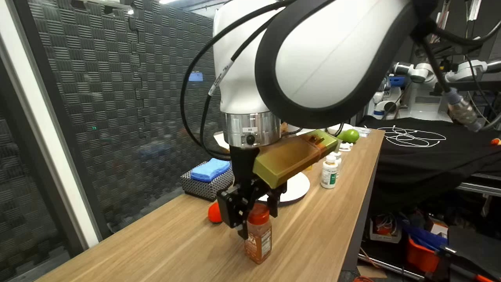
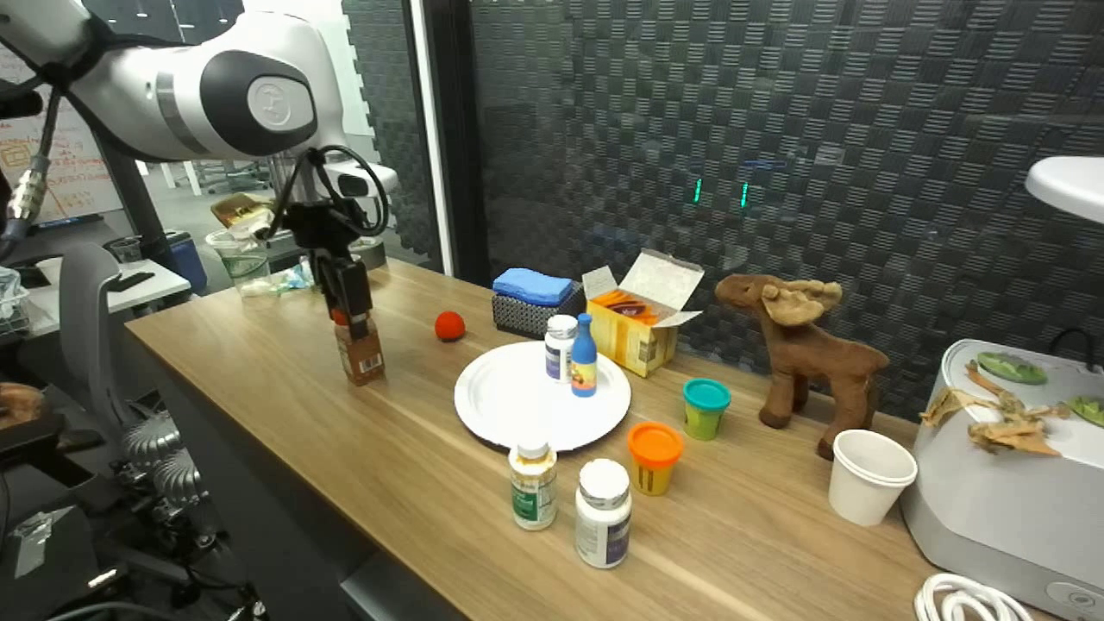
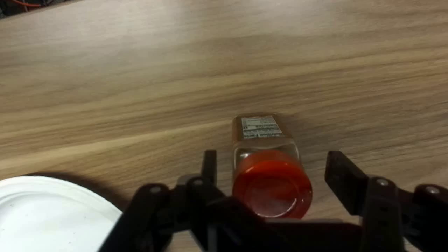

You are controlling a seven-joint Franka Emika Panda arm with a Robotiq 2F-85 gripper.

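Note:
A red-capped spice bottle stands upright on the wooden table, and in the wrist view its red cap is seen from above. My gripper points down around the bottle's upper part, one finger on each side. Bare table shows between the cap and each finger, so the fingers are part open and hold nothing. In the second exterior view the gripper covers part of the cap. On the white plate stand a white pill bottle and a blue bottle.
A red ball lies close to the spice bottle. Behind it is a black basket with a blue cloth. Two more pill bottles, including a green-labelled one, and two tubs stand beyond the plate. Table near the front edge is clear.

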